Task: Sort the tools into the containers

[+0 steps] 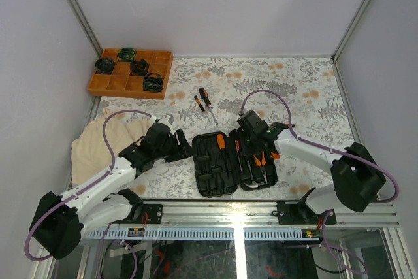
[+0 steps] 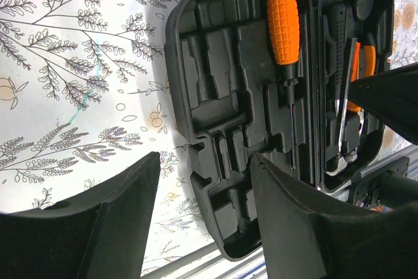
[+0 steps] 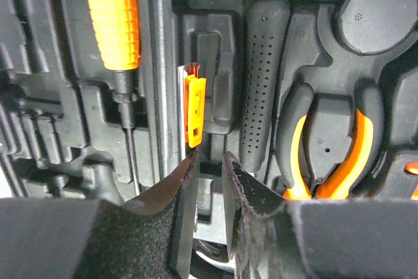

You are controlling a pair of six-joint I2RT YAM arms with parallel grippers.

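Note:
The orange utility knife (image 3: 196,112) is not held by my right gripper, whose fingertips stand apart close to its body. It stands over the left edge of the case's right half (image 3: 209,24), tilted to the long recess and not seated in it. From the left wrist view, the knife (image 2: 347,89) shows as a slim silver-and-orange strip beside the right gripper's dark finger (image 2: 398,99). My left gripper is open and empty above the left half of the case (image 2: 222,83), which holds an orange-handled screwdriver (image 2: 283,27).
Orange-handled pliers (image 3: 336,148) and a dark perforated handle (image 3: 264,83) sit in the right half. Two screwdrivers (image 1: 205,97) lie behind the case. An orange divided tray (image 1: 163,63) stands back left; a beige cloth (image 1: 98,148) lies in front. The table's back right is free.

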